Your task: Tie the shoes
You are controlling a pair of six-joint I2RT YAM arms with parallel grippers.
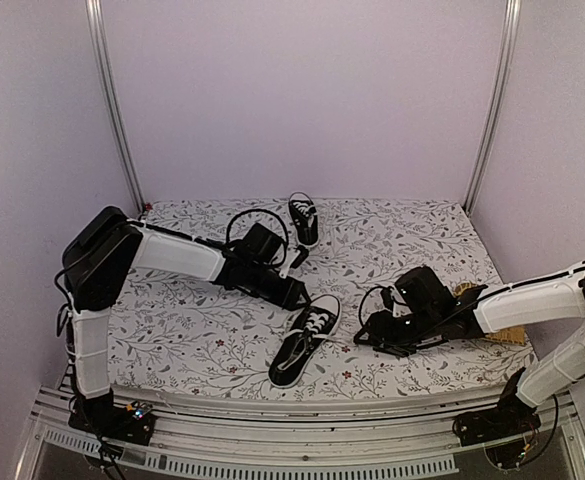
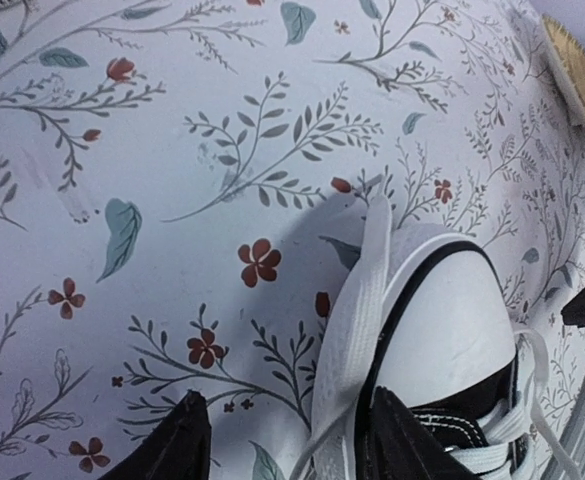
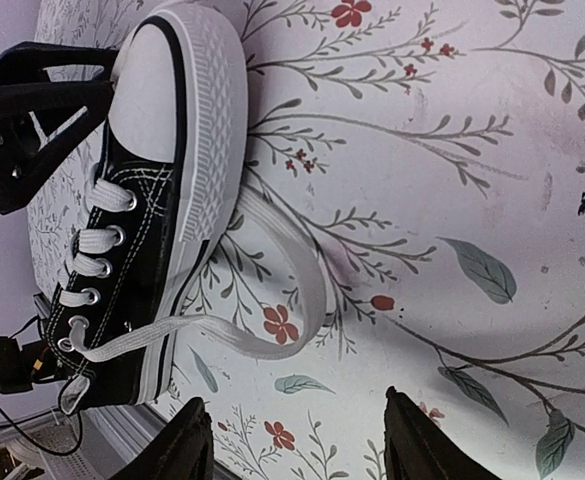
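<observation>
A black sneaker [image 1: 302,345] with a white toe and white laces lies on the floral cloth, its toe pointing away. My left gripper [image 1: 309,298] is at the toe, its fingers apart. In the left wrist view, one finger [image 2: 397,440] overlaps the shoe's edge, and a white lace [image 2: 362,300] runs up along the sole between the fingers. To the shoe's right, my right gripper stands open with only cloth between its fingers. A loose lace [image 3: 307,270] loops out from the eyelets on that side, short of those fingertips.
A second black sneaker [image 1: 303,222] stands at the back, behind the left arm. A tan object [image 1: 507,334] lies at the right edge, partly behind the right arm. The cloth [image 1: 397,235] at the back right is bare.
</observation>
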